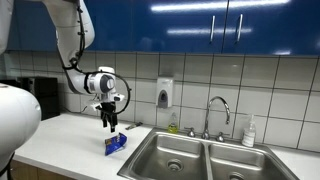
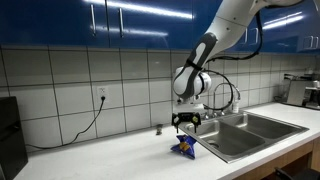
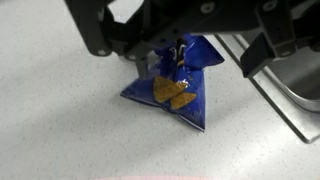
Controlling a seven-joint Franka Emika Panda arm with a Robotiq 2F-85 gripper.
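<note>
A blue chip bag lies on the white counter just left of the sink. In the second exterior view the same bag sits near the sink's left edge. From the wrist the bag shows yellow chips printed on its front, and its upper part is partly covered by the gripper. My gripper hangs above the bag, a little to its left in the first exterior view. The fingers stand open with no object held.
A double-basin steel sink with a tall faucet lies right of the bag. Soap bottles stand behind it, and a dispenser is on the tiled wall. The counter left of the bag is mostly clear.
</note>
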